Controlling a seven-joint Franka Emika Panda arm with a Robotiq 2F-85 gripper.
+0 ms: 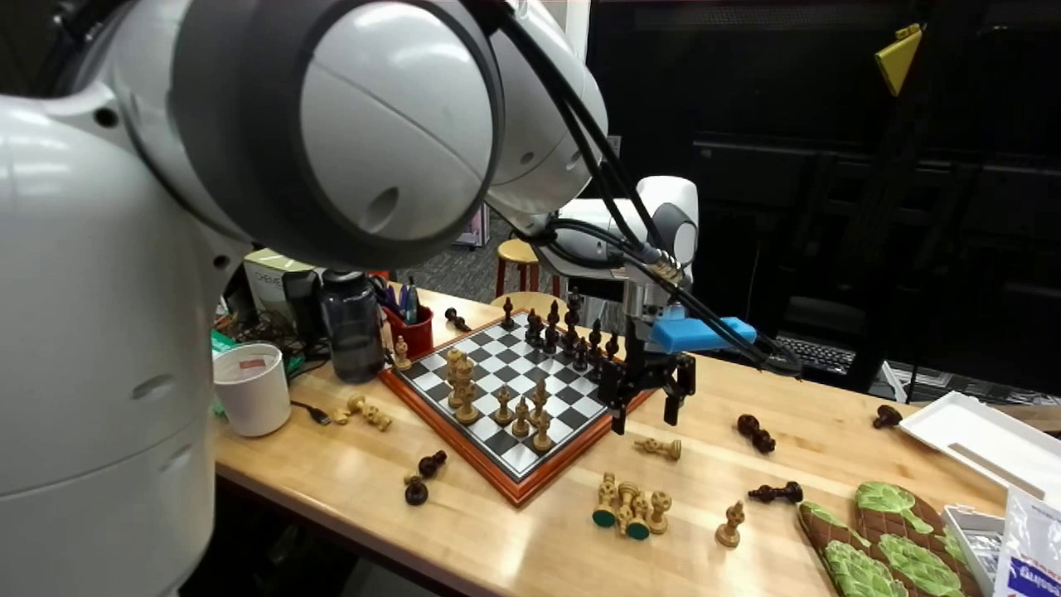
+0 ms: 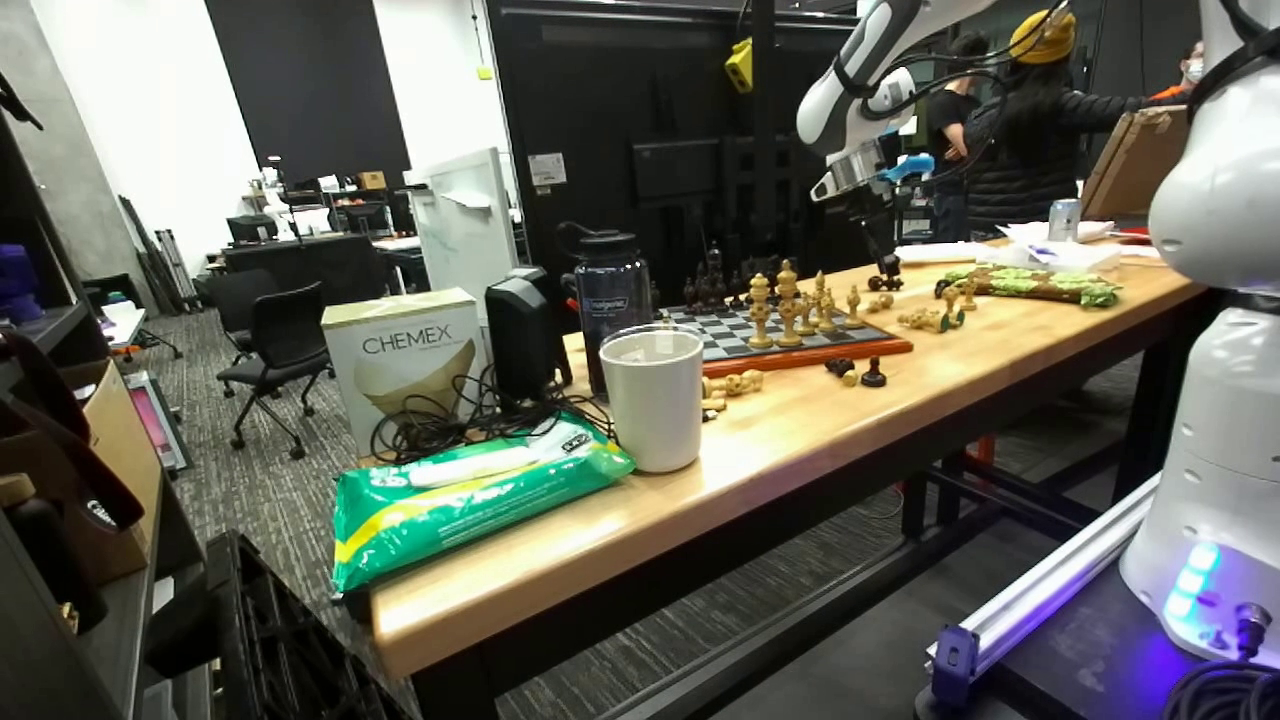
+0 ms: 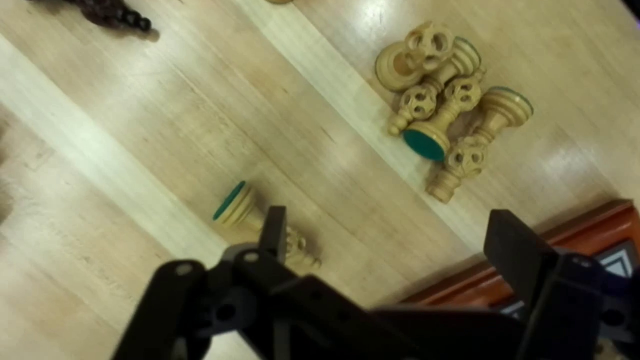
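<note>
My gripper (image 1: 646, 413) stands open above the table, just off the right edge of the chessboard (image 1: 511, 489), with nothing between its fingers. A light piece (image 1: 661, 448) lies on its side on the wood below it. In the wrist view that light piece (image 3: 238, 207) shows its green base, and my left finger (image 3: 274, 231) hides part of it. A cluster of light pieces (image 3: 471, 157) lies farther off, beside the board's red-brown rim (image 3: 588, 225). On the board, light pieces (image 1: 465, 393) and dark pieces (image 1: 552, 328) stand at opposite sides.
Loose dark pieces (image 1: 756, 434) lie to the right, near a standing light piece (image 1: 731, 524) and a leafy-patterned mitt (image 1: 900, 537). A white tray (image 1: 980, 438) sits at the far right. A bottle (image 1: 350, 328) and white mug (image 1: 249, 390) stand left of the board.
</note>
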